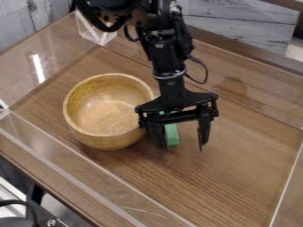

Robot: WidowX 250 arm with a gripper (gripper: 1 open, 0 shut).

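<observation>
My black gripper (179, 124) hangs low over the wooden table, open, its fingers spread either side of a small green object (171, 136) that is largely hidden behind the gripper body. The green object stands just right of a tan oval bowl (95, 106), which looks empty.
The wooden table (236, 177) is clear to the right and in the foreground. A white wall borders it at the back. A black cable shows at the lower left edge.
</observation>
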